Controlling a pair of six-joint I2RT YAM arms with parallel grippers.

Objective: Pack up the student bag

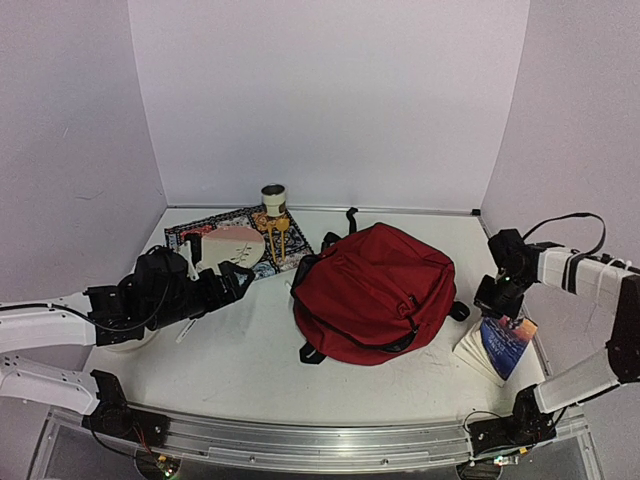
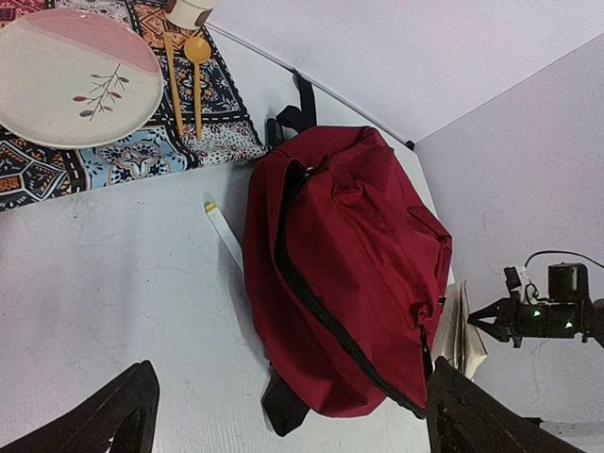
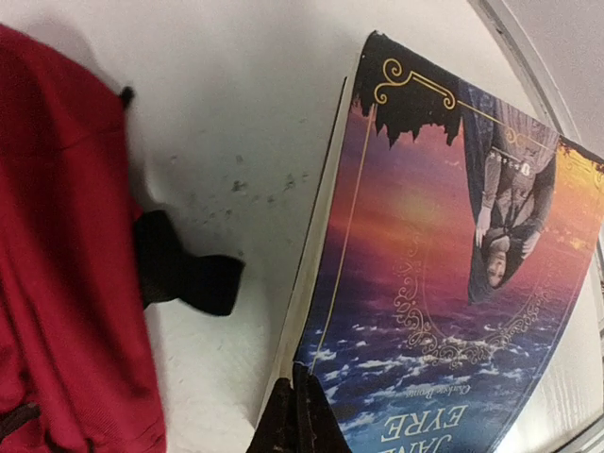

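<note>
The red backpack point(image 1: 375, 293) lies on the middle of the table, its main zip facing left in the left wrist view. To its right is the "Jane Eyre" book point(image 3: 434, 264), its cover facing the right wrist camera. The book looks tilted, with pages fanned at its left side in the top view. My right gripper has its fingertips together at the book's page edge, apparently pinching it. Over the table's left part, my left gripper point(image 1: 243, 280) hangs with fingers point(image 2: 109, 415) wide apart and nothing between them.
A patterned mat point(image 2: 132, 160) at the back left bears a pink-and-white plate point(image 2: 75, 85), a yellow-orange spoon point(image 2: 197, 57) and a cup point(image 1: 273, 200). A white pen-like item point(image 2: 224, 231) lies beside the bag. The front left of the table is mostly bare.
</note>
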